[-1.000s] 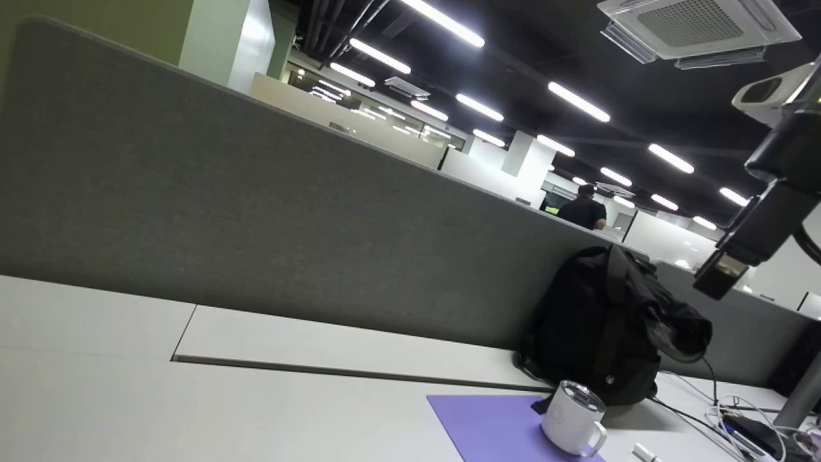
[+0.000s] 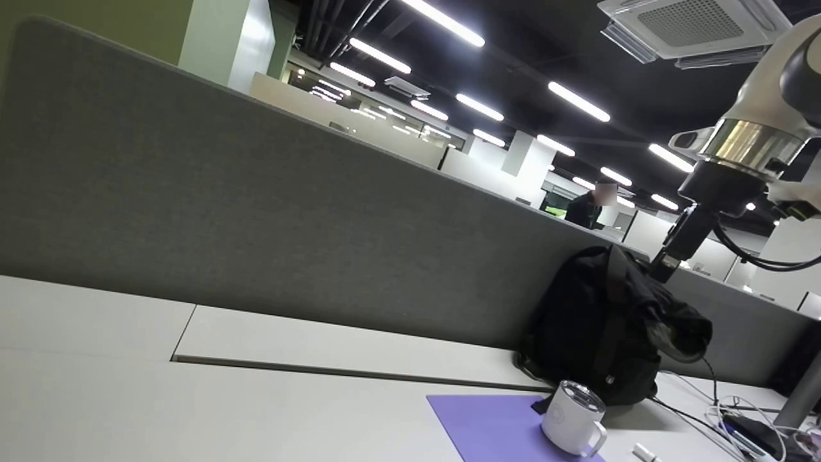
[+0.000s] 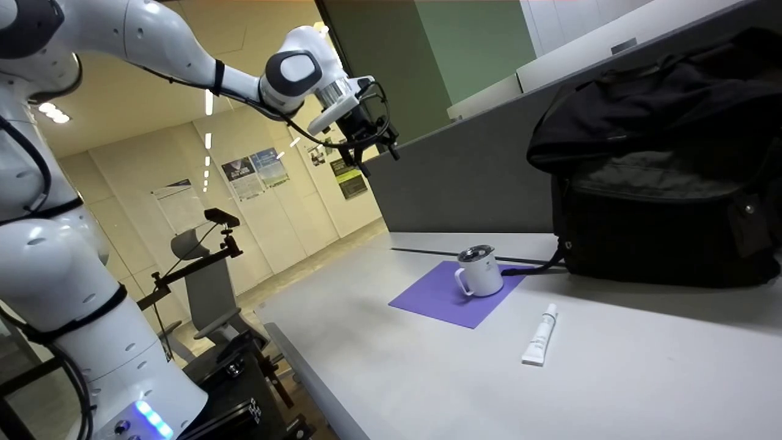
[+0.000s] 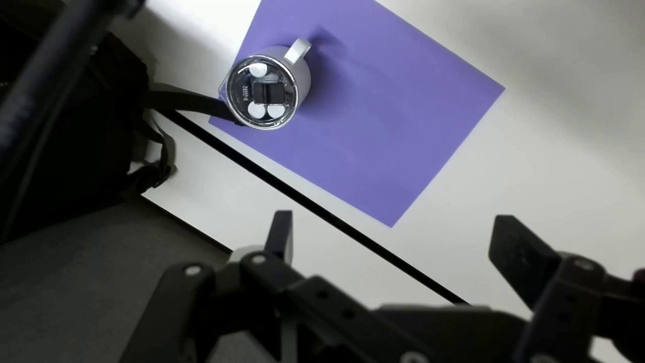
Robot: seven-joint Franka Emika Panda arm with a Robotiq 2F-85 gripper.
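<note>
A white mug (image 3: 480, 276) with a clear lid stands upright on a purple sheet (image 3: 442, 302), close to one edge of it. From above, in the wrist view, the mug (image 4: 300, 81) shows its handle and lid at the upper left, with most of the purple sheet (image 4: 387, 115) bare. My gripper (image 3: 379, 162) hangs high over the table, well apart from the mug. Its two fingers are spread wide in the wrist view, where the gripper has only table surface beneath and nothing between the fingers.
A large black backpack (image 3: 660, 183) leans by the grey partition (image 3: 469, 187); one strap reaches the sheet beside the mug. A white tube (image 3: 540, 337) lies on the table. Cables (image 2: 739, 431) clutter the far right. Left of the sheet, the table (image 2: 269, 416) is clear.
In exterior view 1 my gripper has moved left and slightly up, and now appears near the backpack's top. The mug, sheet and backpack have stayed put. A person in the background has shifted.
</note>
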